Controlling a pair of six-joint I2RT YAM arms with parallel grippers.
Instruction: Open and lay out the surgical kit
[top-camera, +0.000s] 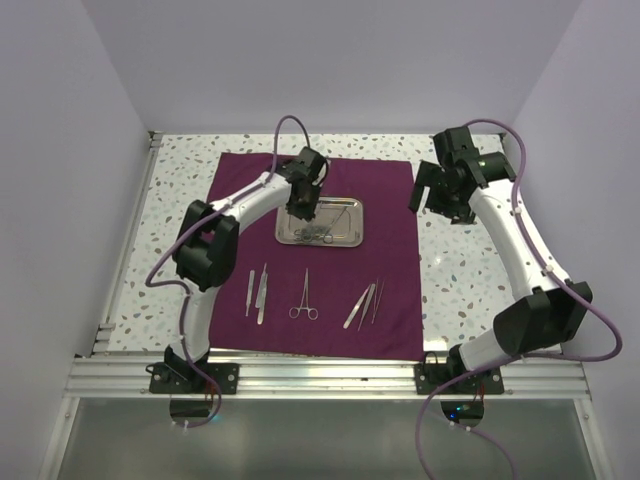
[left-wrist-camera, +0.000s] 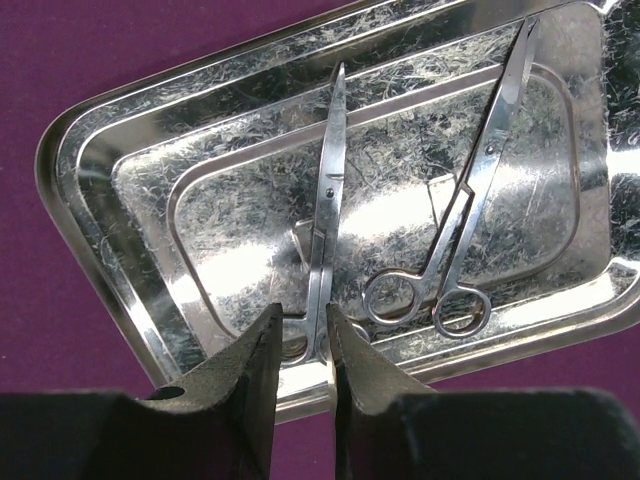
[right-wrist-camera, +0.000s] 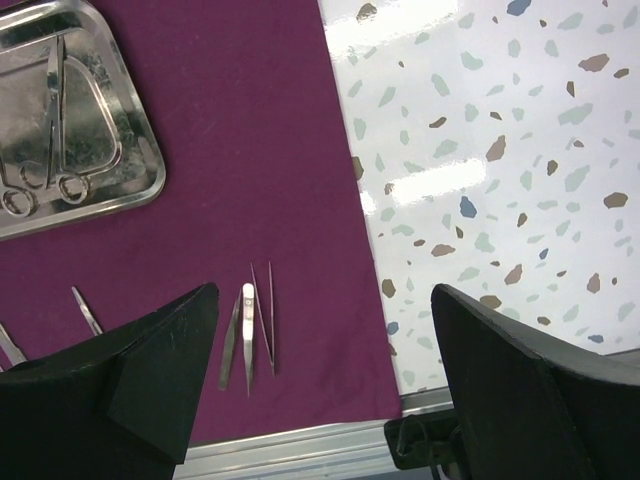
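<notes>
The steel tray (top-camera: 352, 221) lies on the purple cloth, holding two scissors (left-wrist-camera: 330, 170) (left-wrist-camera: 491, 150). My left gripper (top-camera: 307, 210) hangs over the tray; in the left wrist view its fingertips (left-wrist-camera: 303, 332) are a narrow gap apart, over the rings of the nearer scissors. Whether it touches them I cannot tell. My right gripper (top-camera: 428, 200) is open over the terrazzo at the right, nothing between its fingers.
On the near cloth (top-camera: 390, 340) lie knives (top-camera: 262, 300), forceps (top-camera: 305, 305) and several tweezer-like instruments (right-wrist-camera: 249, 330). The terrazzo surface (right-wrist-camera: 510, 180) right of the cloth is clear.
</notes>
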